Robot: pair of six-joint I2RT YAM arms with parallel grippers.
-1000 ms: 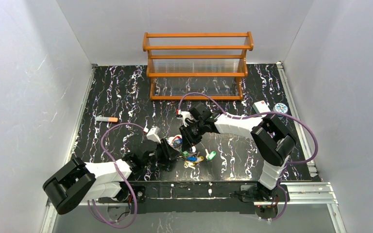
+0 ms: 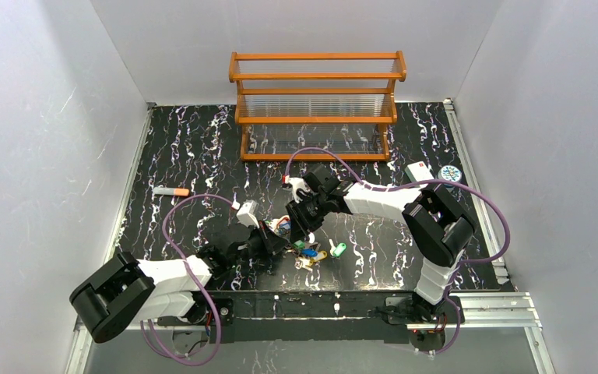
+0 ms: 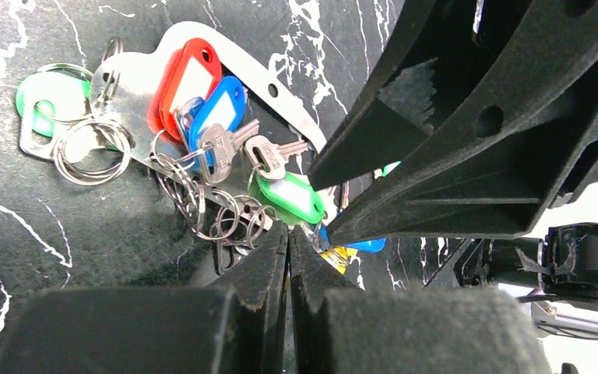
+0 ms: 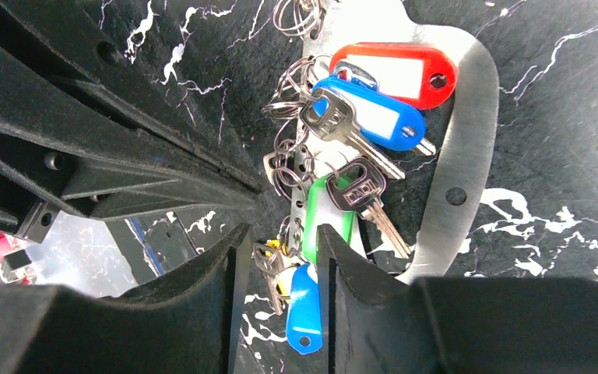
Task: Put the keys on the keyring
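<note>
A flat silver metal keyring plate (image 4: 467,132) with a curved handle lies on the dark table, split rings along its straight holed edge. A red tag (image 3: 192,78), a blue tag (image 3: 224,107) and a green tag (image 3: 292,195) with silver keys (image 4: 362,187) rest on it. My left gripper is shut at the rings (image 3: 237,222), with nothing seen between its fingers. My right gripper stands part open over the plate's near end. Beyond its fingertips show the green tag, a yellow tag (image 4: 283,288) and another blue tag (image 4: 304,308); no grasp shows.
Beside the plate lie more keys, including a green tag (image 2: 339,249). A wooden rack (image 2: 319,121) stands at the back. An orange-and-grey object (image 2: 171,192) lies far left; a white box (image 2: 418,172) sits at right. The grippers are close together.
Both grippers stay at the keyring. The left arm has shifted only slightly, and the right gripper's fingers have edged a little left and nearer the left gripper.
</note>
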